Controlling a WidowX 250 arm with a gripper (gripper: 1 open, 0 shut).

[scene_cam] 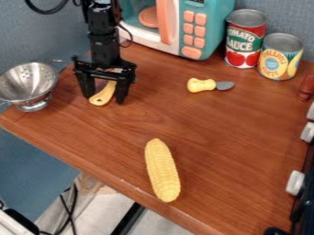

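Note:
My black gripper [103, 93] is low over the table's back left, fingers either side of a yellow utensil [101, 97] with a rounded end; whether they grip it cannot be told. A toy corn cob [162, 171] lies near the front edge. A yellow-handled spreader [201, 85] lies at the middle back.
A metal colander [28, 84] stands at the left edge. Behind are a teal toy microwave [197, 27], a tomato can [243, 46], a second can [280, 60] and a red bottle [307, 89]. A black appliance is at the right edge. The table's middle is clear.

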